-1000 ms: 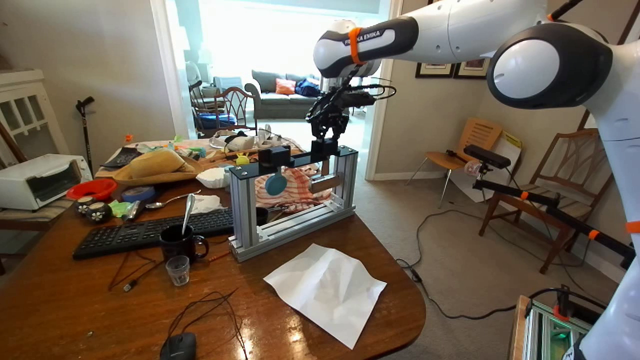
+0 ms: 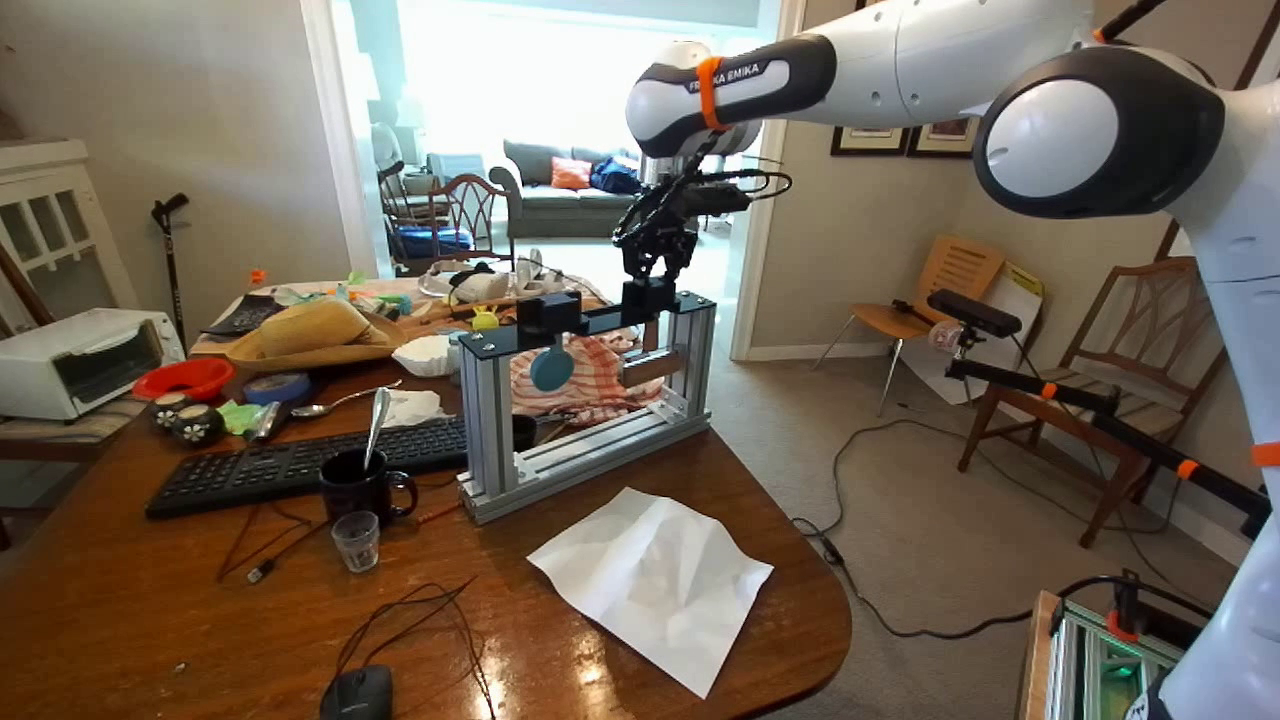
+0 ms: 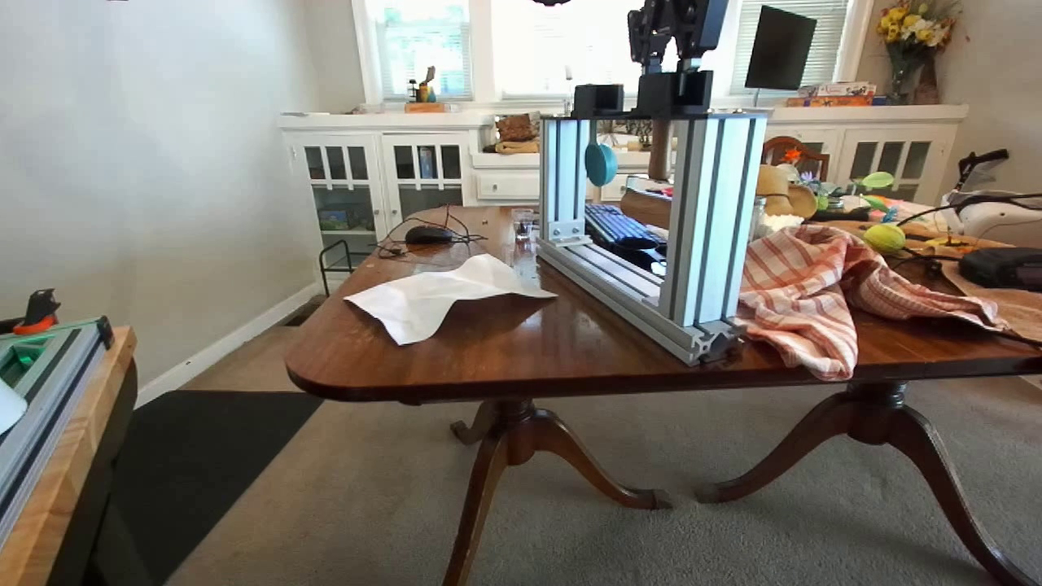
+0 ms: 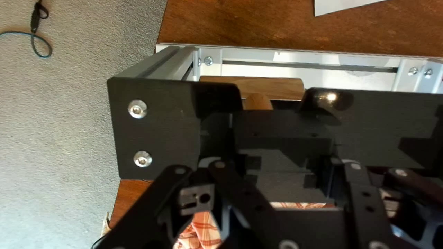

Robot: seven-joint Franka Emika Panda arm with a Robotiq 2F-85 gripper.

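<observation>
An upright aluminium frame [image 2: 489, 420] stands on the wooden table, with a slotted black top plate [image 4: 155, 124]. Above its far end in exterior view 1, my gripper [image 2: 649, 278] points down, shut on a black block [image 3: 674, 94] at plate level. Below this block hangs a wooden mallet: its handle [image 3: 660, 150] is upright and its head [image 4: 270, 88] lies crosswise. How the handle joins the block is hidden. A second black block [image 2: 548, 313] sits on the plate nearer the other post, with a teal disc [image 2: 551, 368] hanging beneath it.
A creased white sheet [image 2: 654, 576] lies in front of the frame. Beside it are a black mug [image 2: 356, 486] with a spoon, a small clear glass [image 2: 356, 541], a keyboard [image 2: 300, 466] and a mouse [image 2: 357, 694]. A checked cloth [image 3: 811, 293] lies behind the frame.
</observation>
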